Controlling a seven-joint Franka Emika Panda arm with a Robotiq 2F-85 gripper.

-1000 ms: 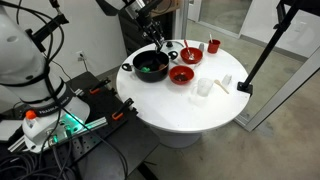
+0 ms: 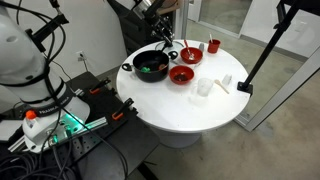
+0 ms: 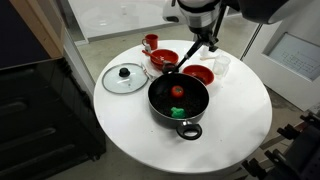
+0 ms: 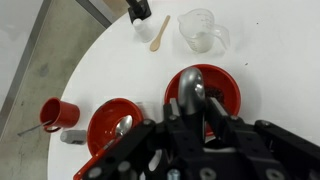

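Observation:
My gripper [image 3: 207,44] is shut on a utensil with a rounded, shiny metal end [image 4: 191,88]; its exact kind is hard to tell. In exterior view 2 the utensil slants down left as a dark line toward the back rim of the black pot [image 3: 160,108]. Inside that pot lie a red item [image 3: 177,91] and a green item [image 3: 178,113]. From the wrist, the metal end appears over a red bowl [image 4: 231,94]. Another red bowl [image 4: 101,130] holds a metal spoon [image 4: 123,126].
A glass lid [image 3: 124,80] lies left of the pot. A red mug [image 3: 150,42] stands at the back. A clear measuring cup [image 4: 201,31], a wooden spoon [image 4: 160,34] and a white shaker [image 4: 141,30] are past the bowls. The table's front [image 2: 190,118] is bare.
The arm has shifted slightly to the right near the pot's back edge. The pot, bowls and cup look unmoved.

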